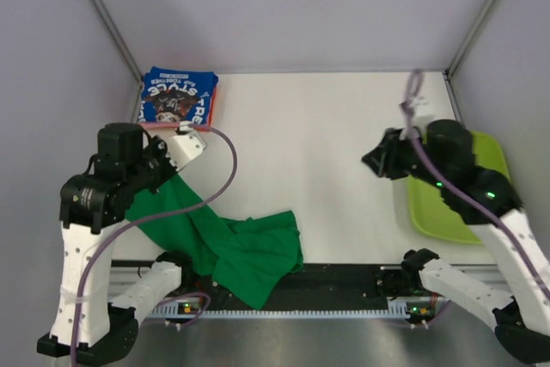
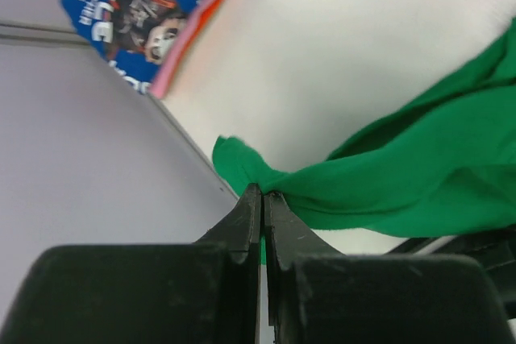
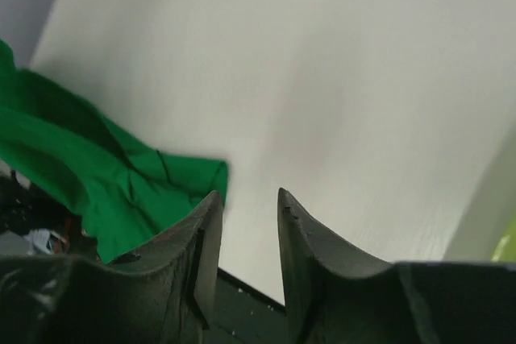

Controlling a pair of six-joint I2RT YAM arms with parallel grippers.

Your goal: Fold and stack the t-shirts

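A green t-shirt (image 1: 232,242) slants across the left front of the table in the top view, its lower corner over the table's front edge. My left gripper is shut on the green cloth, as the left wrist view shows; the shirt's upper end lies partly hidden under that arm in the top view. On the right, my right gripper (image 1: 375,163) hangs over bare table, well apart from the shirt. Its fingers (image 3: 208,235) stand apart with nothing between them. Folded shirts (image 1: 179,96) form a stack at the back left, a blue printed one on top.
A lime-green bin (image 1: 447,223) stands at the right, partly behind the right arm. The white table's middle (image 1: 318,143) and back are otherwise clear. Walls close in at the left, back and right, and a dark gap (image 1: 335,285) runs along the front edge.
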